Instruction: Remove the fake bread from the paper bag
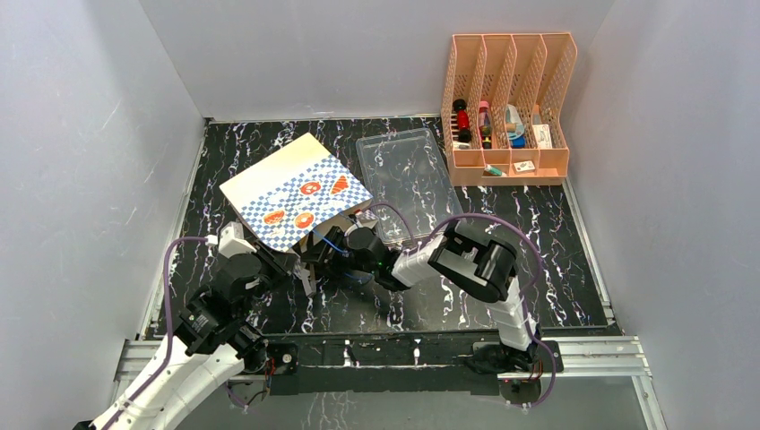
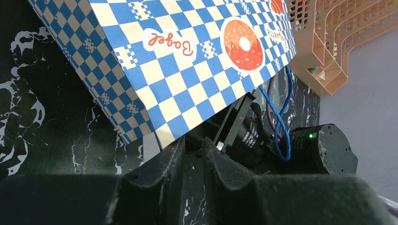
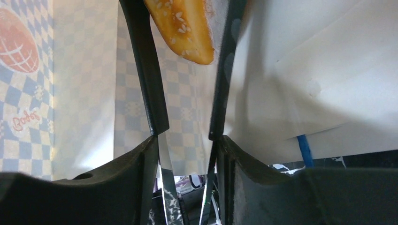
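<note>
The checked paper bag [image 1: 296, 188] lies at centre-left of the table, its opening facing front. My left gripper is at the bag's front corner, the printed edge just beyond its fingertips; whether it grips that edge is unclear. My right gripper is just outside the bag's opening at the right front, the tongs it holds reaching inside, largely hidden from above. In the right wrist view, the seeded fake bread [image 3: 185, 33] sits between the long black arms of the tongs held by the right gripper, against the white paper lining. Whether they are closed on it is hard to tell, as the tips run out of frame.
A clear plastic tray [image 1: 408, 175] lies right of the bag. A pink divided organiser [image 1: 502, 166] with small items stands at the back right. Grey walls enclose the marble table on the back and sides. The right front of the table has some bare room.
</note>
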